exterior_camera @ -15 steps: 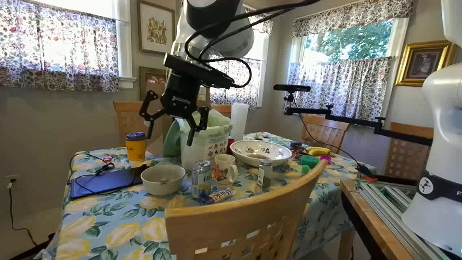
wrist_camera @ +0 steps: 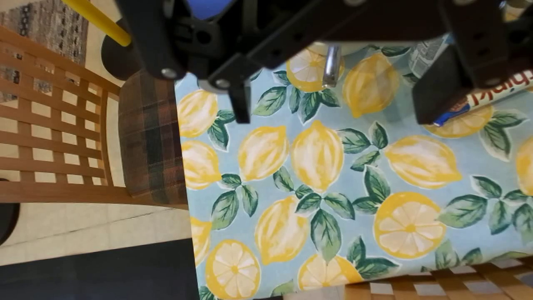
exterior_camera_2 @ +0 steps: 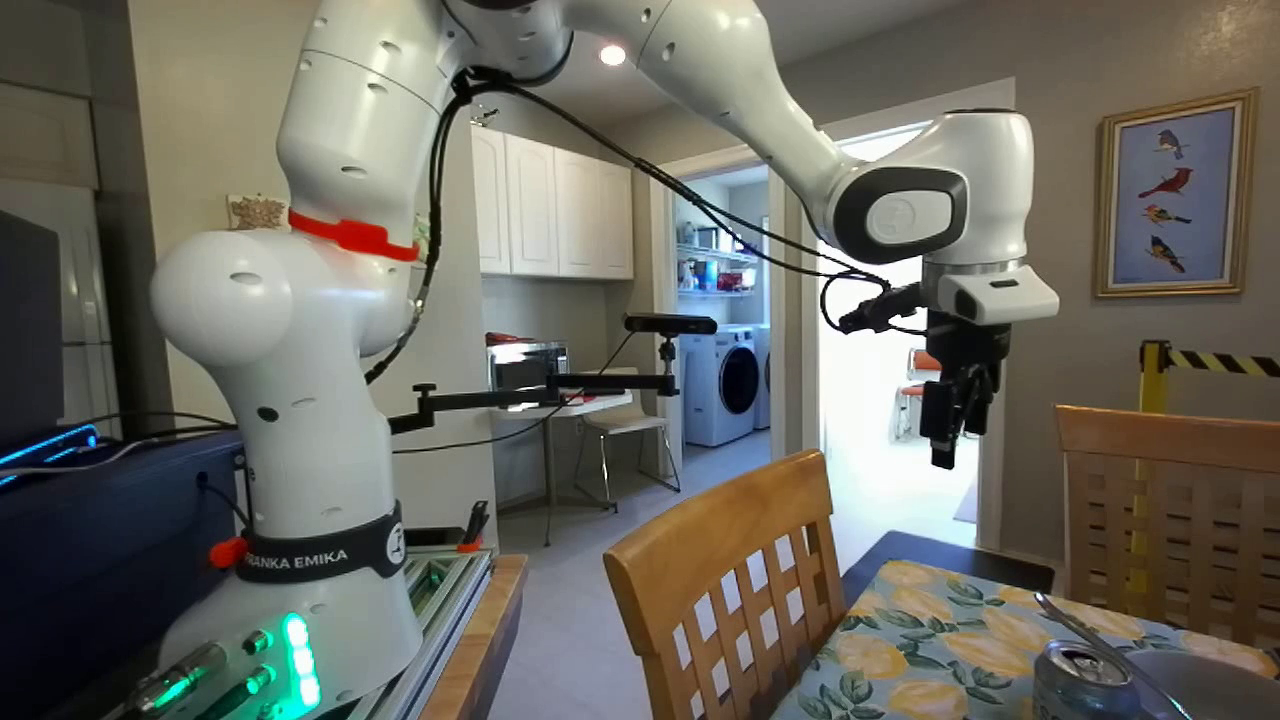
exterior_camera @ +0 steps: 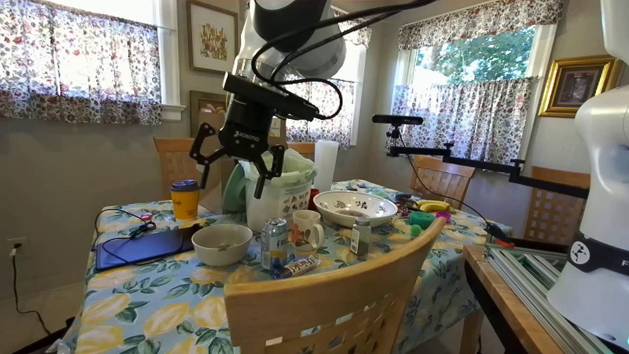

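Observation:
My gripper [exterior_camera: 231,184] hangs open above the table, its two fingers spread wide with nothing between them. In the wrist view the fingers [wrist_camera: 242,102] reach in from the top, over the lemon-print tablecloth [wrist_camera: 320,160]. Below it in exterior view 1 stands a cream bowl [exterior_camera: 221,245]; a metal utensil handle [wrist_camera: 332,66] juts out past the bowl's side in the wrist view. Right of the bowl are a silver can [exterior_camera: 274,243], a floral mug [exterior_camera: 306,230] and a wrapped tube marked "Think!" [exterior_camera: 296,267] lying flat. The can's top also shows in exterior view 2.
Behind them stand a lined white bin [exterior_camera: 277,203], a yellow cup [exterior_camera: 185,200] and a wide patterned bowl [exterior_camera: 355,207]. A blue laptop-like slab [exterior_camera: 144,248] with cables lies left. A chair back [exterior_camera: 336,283] rises at the front edge. The cloth's near left is clear.

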